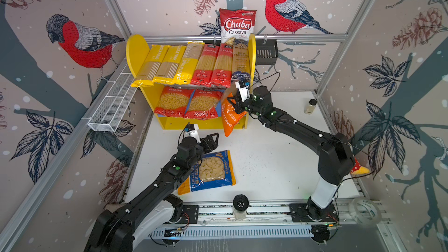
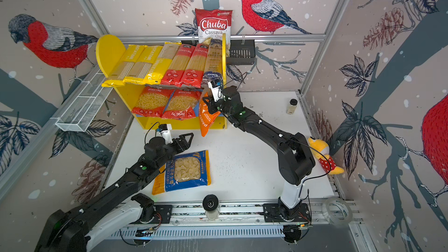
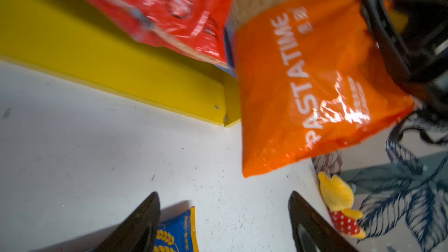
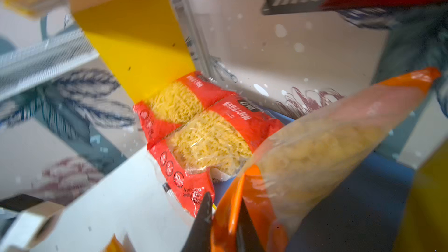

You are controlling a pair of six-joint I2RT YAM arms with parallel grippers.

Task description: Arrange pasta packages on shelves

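Observation:
An orange Pastatime pasta bag (image 1: 229, 117) hangs at the right end of the lower shelf, with my right gripper (image 1: 235, 102) shut on it, beside two red pasta bags (image 4: 210, 142). The top shelf holds several yellow (image 1: 165, 63) and red (image 1: 203, 65) spaghetti packs. My left gripper (image 1: 212, 141) stands open over the table, below the shelves and above a blue pasta bag (image 1: 212, 170), with nothing between its fingers.
The yellow shelf unit (image 1: 137, 56) stands at the back of the white table (image 1: 280, 158). A wire rack (image 1: 109, 105) is at the left, a small bottle (image 1: 310, 107) and a plush toy (image 2: 319, 151) at the right. The table's middle right is clear.

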